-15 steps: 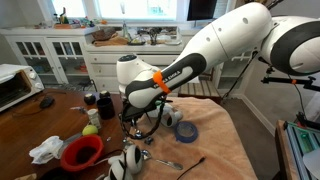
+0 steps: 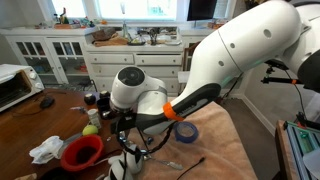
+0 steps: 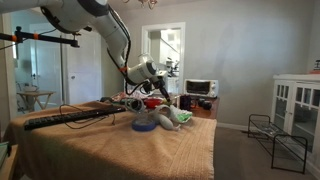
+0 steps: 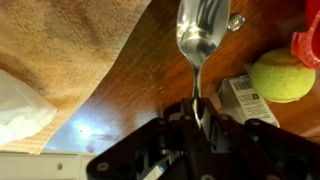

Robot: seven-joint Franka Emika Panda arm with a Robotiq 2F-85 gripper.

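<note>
A metal spoon (image 4: 202, 28) points away from my gripper in the wrist view, its bowl at the top. The fingers are shut on its handle, with the lower end hidden among the fingers. Below the spoon lies the brown wooden table (image 4: 150, 80). In exterior view 1 my gripper (image 2: 122, 132) hangs low over the clutter, between the red bowl (image 2: 82, 152) and the orange cloth (image 2: 225, 150); the spoon is hard to make out there. Exterior view 2 shows the arm's end (image 3: 172, 92) over the far side of the table.
A yellow-green ball (image 4: 280, 76), a small white box (image 4: 247, 100) and a red container (image 4: 310, 40) sit to the right in the wrist view. White cloth (image 2: 46, 149), a stuffed toy (image 2: 124, 163) and a blue ring (image 2: 186, 132) lie around. The cloth's right part is otherwise clear.
The arm's end has come lower and closer to the near side in exterior view 1, now covering part of the items beside the blue ring. The table objects appear unmoved.
</note>
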